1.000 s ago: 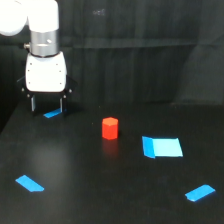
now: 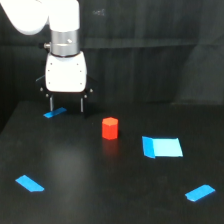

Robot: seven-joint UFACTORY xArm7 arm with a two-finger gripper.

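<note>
My gripper (image 2: 67, 102) hangs above the dark table at the back left, pointing down. Its two fingers stand wide apart, with nothing visible between them. A small red block (image 2: 110, 128) rests on the table near the middle, to the right of the gripper and closer to the camera.
Right of the block lies a flat light-blue square (image 2: 167, 147) with a darker blue strip (image 2: 148, 147) along its left side. Blue tape pieces mark the table at front left (image 2: 29, 184), front right (image 2: 200, 192) and back left (image 2: 55, 113). Bare table surrounds the block.
The arm and gripper have shifted to the right, closer to the red block. The block, the light-blue square and the tape pieces are where they were.
</note>
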